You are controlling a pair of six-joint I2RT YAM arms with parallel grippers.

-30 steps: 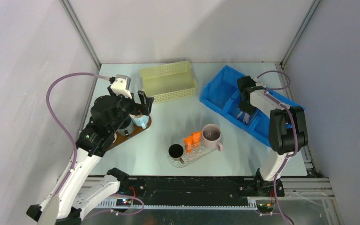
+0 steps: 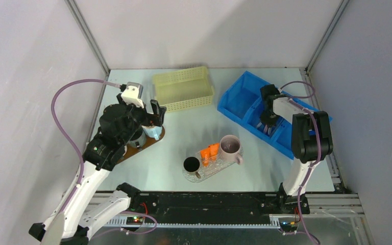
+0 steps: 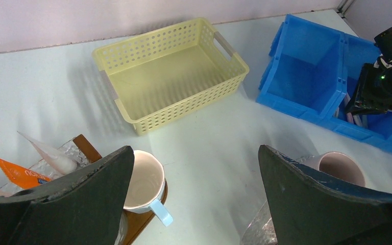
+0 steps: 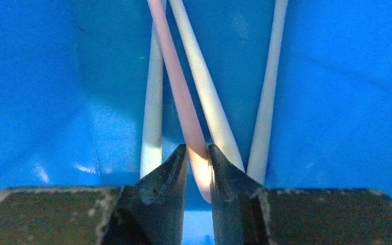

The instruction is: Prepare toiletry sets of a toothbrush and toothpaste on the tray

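Note:
In the blue bin (image 3: 306, 66), several thin toothbrushes lie in one compartment. The right wrist view shows a pink handle (image 4: 179, 92) between two white ones, with another white one (image 4: 268, 97) to the right. My right gripper is low in that compartment, its narrowed fingertips on either side of the pink handle's end; whether they clamp it cannot be told. My left gripper hangs open and empty over the table's left side. On the clear tray (image 2: 216, 167) at the front stand a dark mug (image 2: 191, 164), a pinkish mug (image 2: 229, 144) and two orange tubes (image 2: 209, 152).
A pale yellow basket (image 2: 184, 87), empty, stands at the back. Beneath my left arm is a brown board (image 2: 148, 144) with a light blue cup (image 2: 153, 131) and an orange tube (image 3: 20, 172). The table's middle is clear.
The right gripper has shifted slightly toward the front right within the bin and covers more of the toothbrushes. The left arm looks still.

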